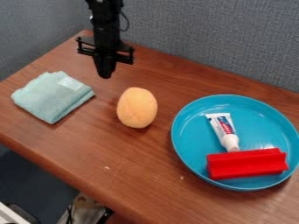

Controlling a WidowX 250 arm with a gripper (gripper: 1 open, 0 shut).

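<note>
The black gripper [105, 66] hangs at the upper left, shut, with nothing visible between its fingers. It is above the back left of the wooden table [128, 166], behind a folded pale blue cloth [52, 96] and an orange, egg-shaped object [136, 108]. On the right a blue plate [193, 131] holds a white toothpaste tube [223, 129] and a red block-like object [246, 164].
A grey padded wall [216, 39] runs behind the table. The table is clear along the back middle and at the front centre. The left edge drops to a dark floor.
</note>
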